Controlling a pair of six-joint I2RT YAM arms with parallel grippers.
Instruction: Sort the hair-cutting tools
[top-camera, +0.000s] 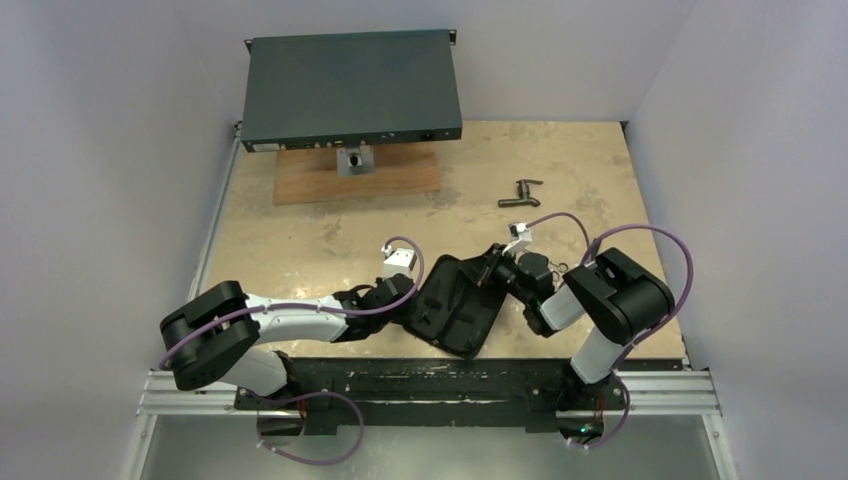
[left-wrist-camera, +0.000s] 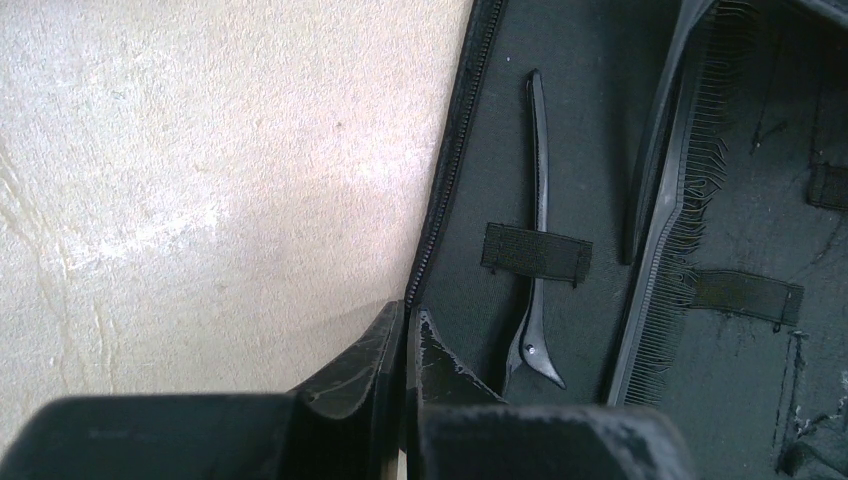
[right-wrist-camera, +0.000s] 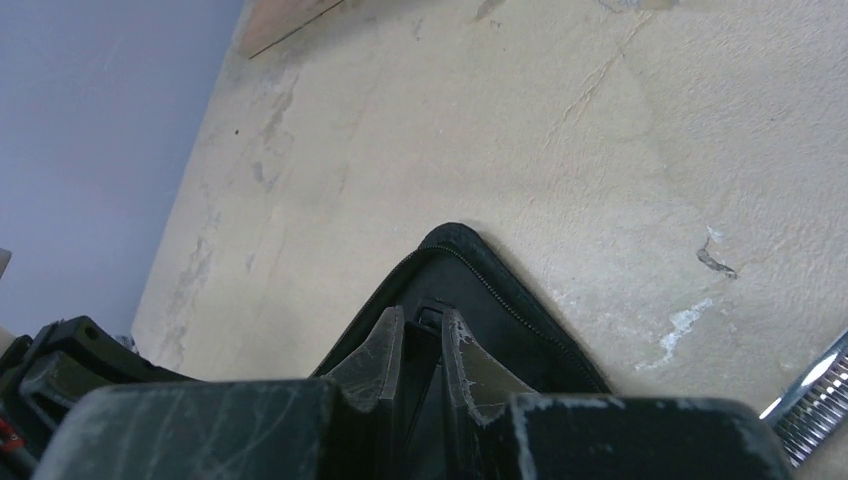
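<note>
A black zippered case lies open on the table. In the left wrist view it holds a slim tool under an elastic strap and a comb beside it. My left gripper is shut at the case's zipped left edge; nothing clear shows between its fingers. My right gripper is shut over the case's top corner on a thin dark item, too hidden to identify. Silver thinning scissors lie on the table right of the case in the right wrist view.
A dark angled metal object lies at the back right. A large metal box on a wooden board spans the back left. Walls bound both sides. The table's middle left is clear.
</note>
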